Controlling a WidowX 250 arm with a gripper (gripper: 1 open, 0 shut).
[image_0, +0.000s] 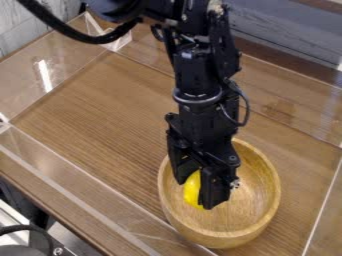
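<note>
The black arm hangs down through the centre of the camera view, its gripper (203, 174) low inside a round tan wooden bowl (247, 220). A yellow object (194, 188) lies in the bowl between or just behind the dark fingers, partly hidden by them. Whether the fingers are closed on it is unclear.
The wooden table (87, 115) is clear to the left of the bowl and behind the arm. Its left edge runs along the lower left, with dark cables beyond. A pale wall or raised edge borders the top right.
</note>
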